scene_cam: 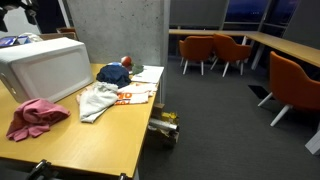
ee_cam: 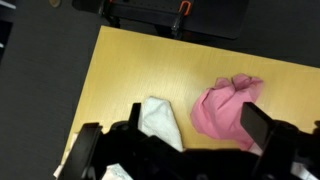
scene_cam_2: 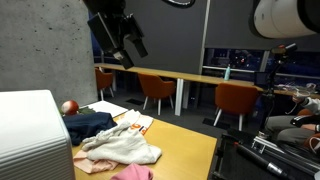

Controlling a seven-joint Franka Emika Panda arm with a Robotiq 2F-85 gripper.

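Note:
Held high over the table, my gripper [scene_cam_2: 124,52] is open, with nothing between its fingers. Exterior view 1 has it only partly in frame, at the upper left corner above the white box. A crumpled pink cloth [scene_cam: 38,115] lies near the table's front left, and a white cloth [scene_cam: 98,100] is to its right. Looking down, the wrist view has the white cloth [ee_cam: 158,120] and the pink cloth [ee_cam: 225,108] on the wooden table below, between and beyond the spread fingers. A dark blue cloth [scene_cam: 113,74] lies farther back.
The large white box [scene_cam: 45,68] takes up the table's left side. An orange-and-white cloth [scene_cam: 135,93] lies by the right edge, and a red round object [scene_cam: 126,61] sits at the back. Bare table [scene_cam: 100,145] spreads across the front. Orange chairs [scene_cam: 230,50] stand away from the table.

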